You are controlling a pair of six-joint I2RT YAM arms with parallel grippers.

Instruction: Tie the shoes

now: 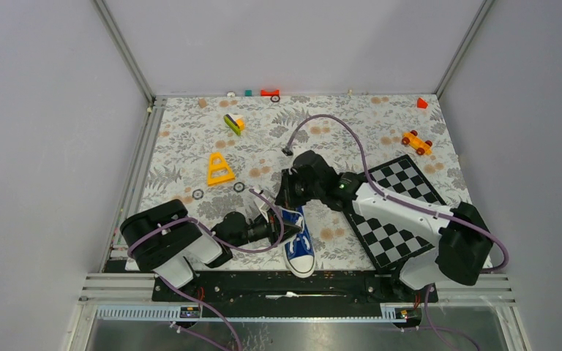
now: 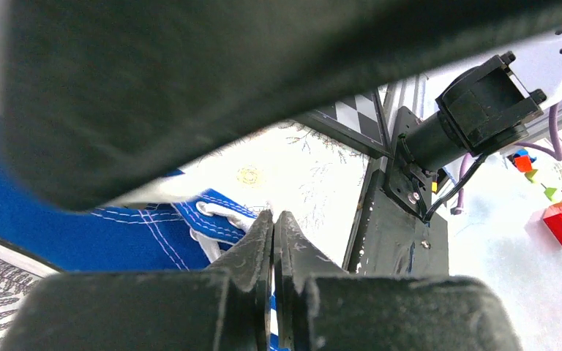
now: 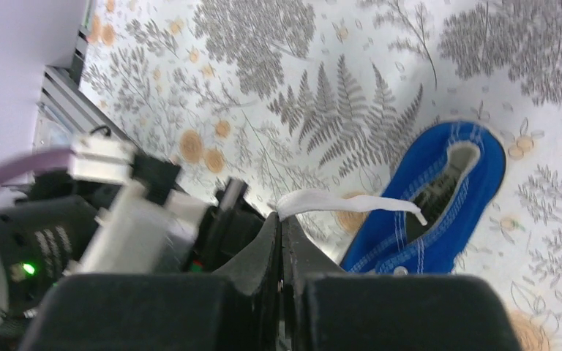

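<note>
A blue shoe with a white toe cap (image 1: 302,265) lies at the table's front, toe toward the front edge. In the right wrist view, a strip of white lace (image 3: 336,202) is pinched at the tips of my right gripper, its free end hanging over the opening of the shoe (image 3: 476,172). My left gripper is shut low over the shoe's lacing (image 1: 304,238). White lace (image 2: 223,212) runs close beside its fingertips in the left wrist view; whether any is between them does not show. Both arms partly cover the shoe's heel from above.
A black-and-white checkered board (image 1: 391,212) lies right of the shoe, under the right arm. A yellow frame piece (image 1: 219,170) and dark rings (image 1: 239,187) sit left of centre. An orange toy car (image 1: 416,142) stands at the far right. Cloth with several small toy pieces on it stretches across the back.
</note>
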